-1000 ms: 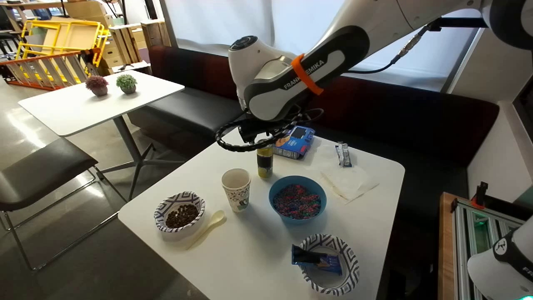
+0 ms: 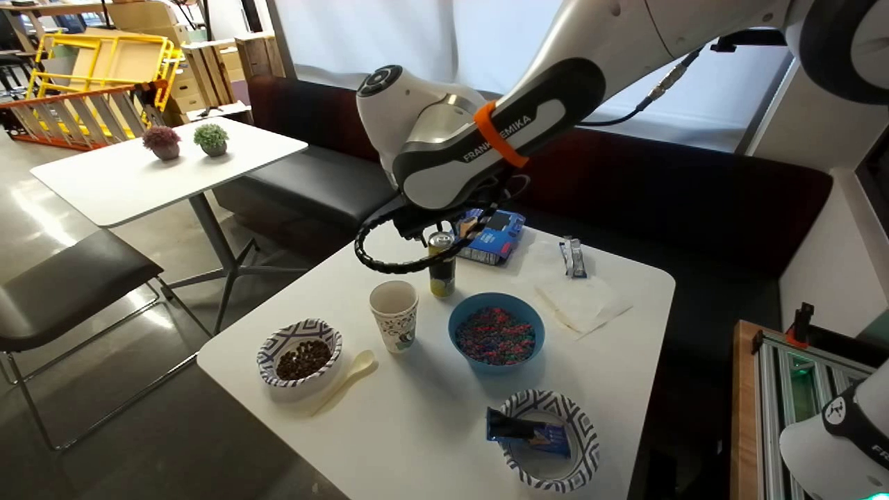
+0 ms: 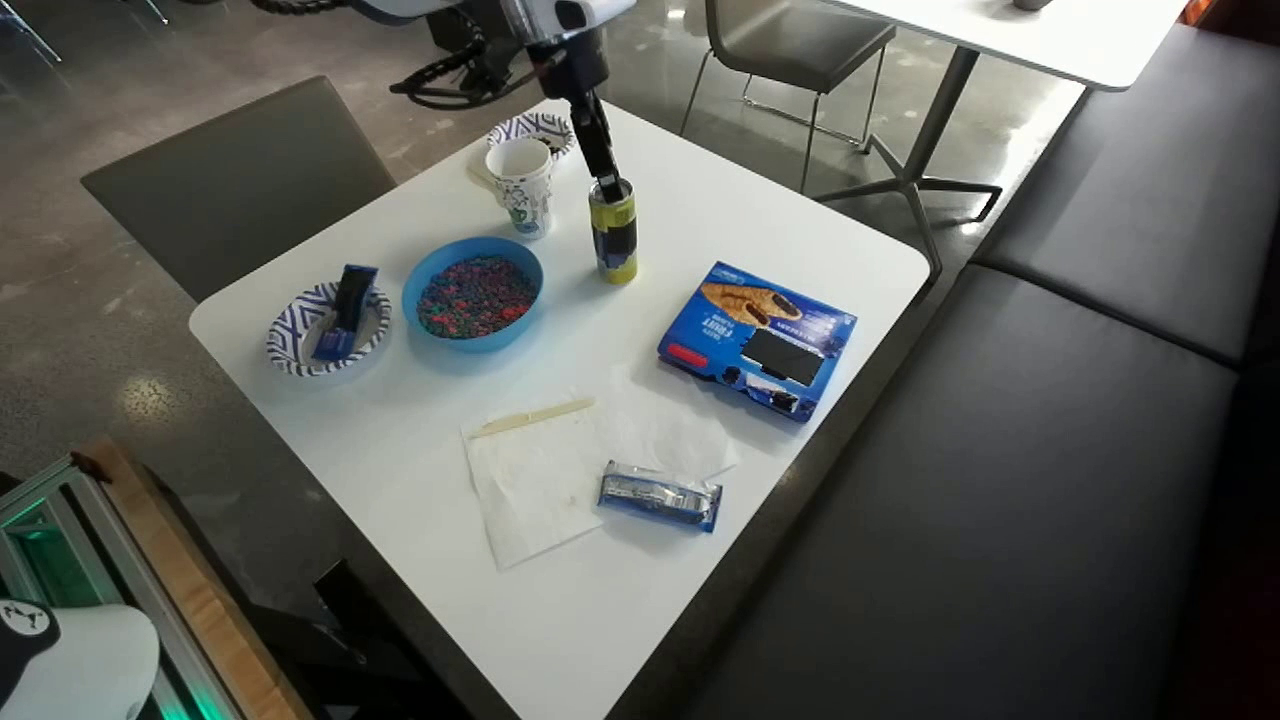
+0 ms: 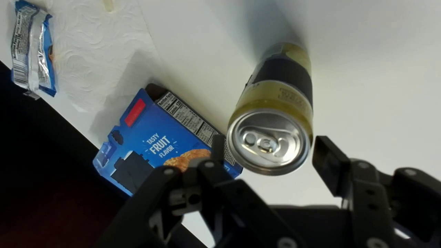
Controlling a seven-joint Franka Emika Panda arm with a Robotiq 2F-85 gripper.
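A yellow-green can with a dark band [image 4: 285, 89] stands upright on the white table, its silver lid and unopened tab facing the wrist camera. My gripper is part open at the can's top, with one finger on each side of the lid. Both fingertips lie close to the rim; whether they touch it I cannot tell. In exterior view 2 the fingers [image 3: 590, 130] come down from above onto the top of the can [image 3: 614, 240]. In exterior view 1 the black cable loop partly covers the gripper and the can [image 2: 442, 279].
Close by the can stand a patterned paper cup [image 2: 393, 315] and a blue bowl [image 3: 468, 340] of colourful bits. A blue snack box [image 4: 144, 144] lies on the other side. Napkins [image 3: 528, 504], a wrapped bar [image 3: 660, 496] and two patterned bowls lie farther off.
The arm has moved left and a little lower in exterior view 1, bringing the gripper down to the can's top. The can and the other table items have stayed put.
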